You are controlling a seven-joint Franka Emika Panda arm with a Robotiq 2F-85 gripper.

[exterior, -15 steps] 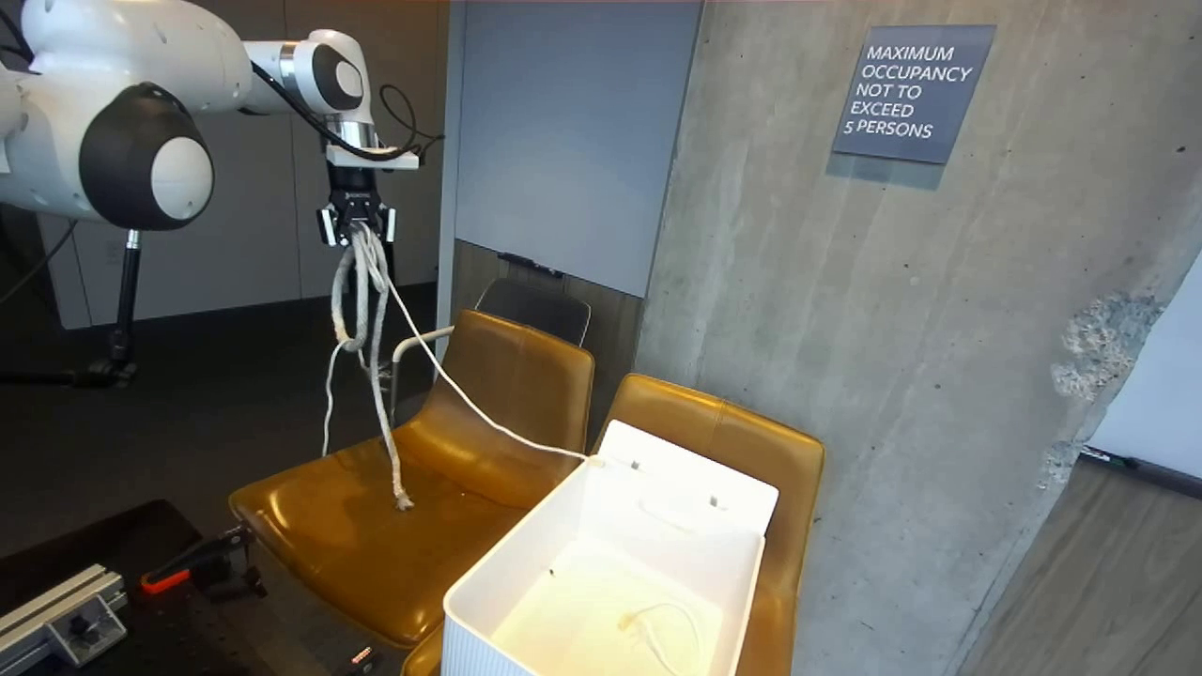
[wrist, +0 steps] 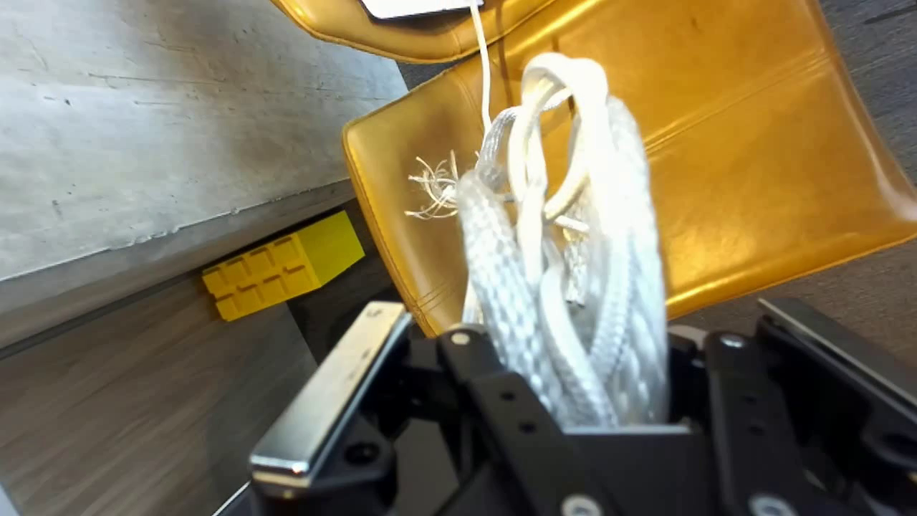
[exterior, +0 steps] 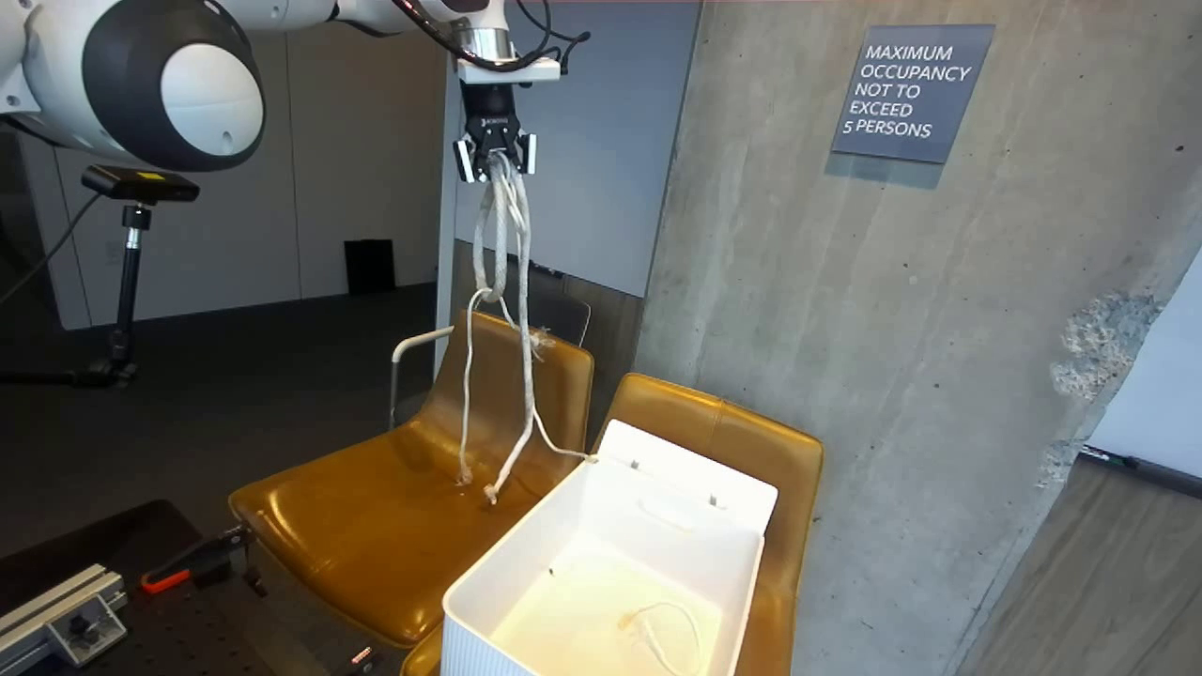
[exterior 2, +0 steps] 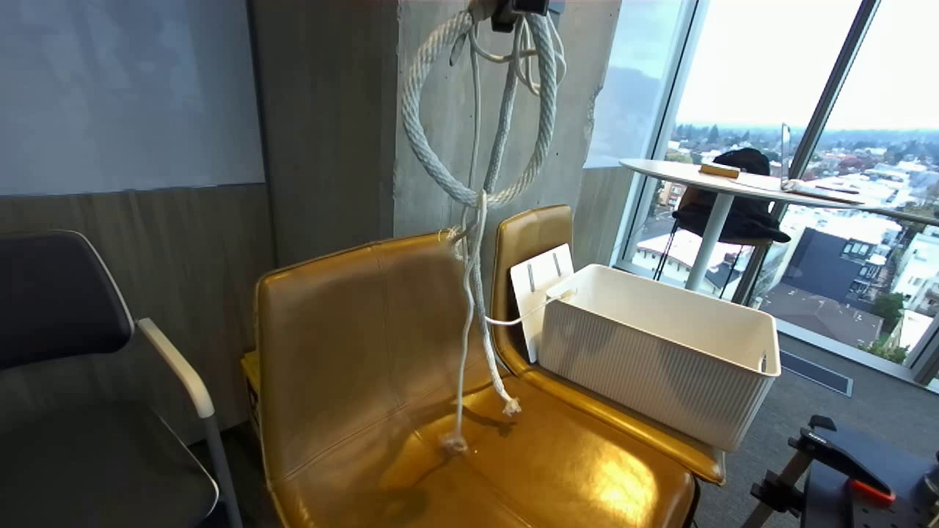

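Note:
A bundle of white rope (exterior: 525, 259) hangs from my gripper (exterior: 496, 169), high above the left tan chair. In the wrist view, the looped rope (wrist: 559, 284) runs down between the fingers of the gripper, which is shut on it. One wide loop and several strands dangle in exterior view 2, where the rope (exterior 2: 548, 105) has frayed ends hanging over the seat. A thin strand reaches from the bundle to the rim corner of the white bin (exterior 2: 651, 361). That bin (exterior: 459, 608) stands on the right-hand chair, with a thin loop of cord inside.
Two tan chairs stand side by side; the rope's frayed ends reach down to the left seat (exterior: 349, 507). A white panel (exterior: 699, 479) leans behind the bin. A concrete pillar (exterior: 901, 338) rises close behind, and a dark table (exterior: 214, 631) with clamps stands at front left.
My gripper has moved right and up with the rope, nearer the bin. The thin strand to the bin, slanting in a long shallow curve before, now hangs more steeply.

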